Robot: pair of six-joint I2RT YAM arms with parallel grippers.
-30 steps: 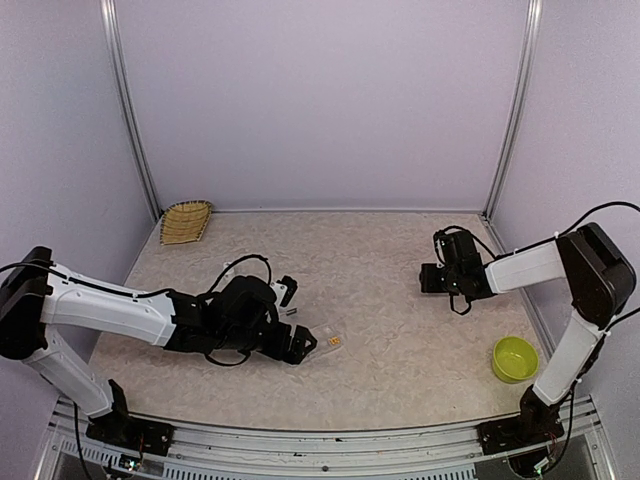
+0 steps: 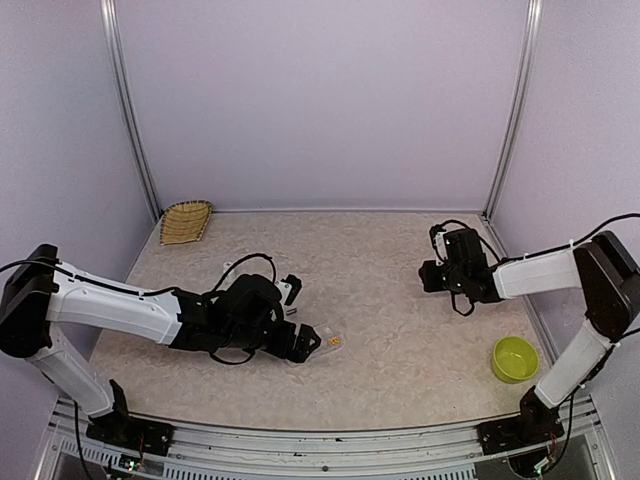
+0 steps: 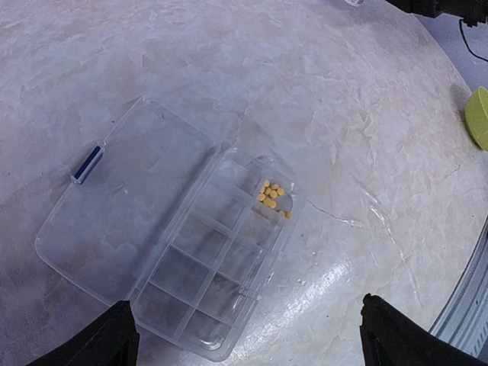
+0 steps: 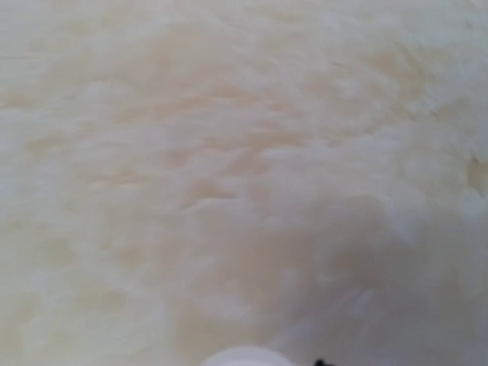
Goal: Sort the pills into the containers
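A clear divided pill box (image 3: 202,293) lies on the table with its lid folded open to the left. Several yellow pills (image 3: 268,193) are in the compartment at its far right end; the other compartments look empty. My left gripper is open above the box's near end, nothing between its fingers. In the top view it hides most of the box (image 2: 327,345). At the right of the table, my right gripper (image 2: 428,277) is shut on a white round-topped container (image 4: 248,357). Only the edge of its pale top shows in the right wrist view.
A green bowl (image 2: 515,359) stands at the front right, near the right arm's base. At the back left is a woven basket (image 2: 186,222). The middle of the table is clear.
The left gripper has barely moved.
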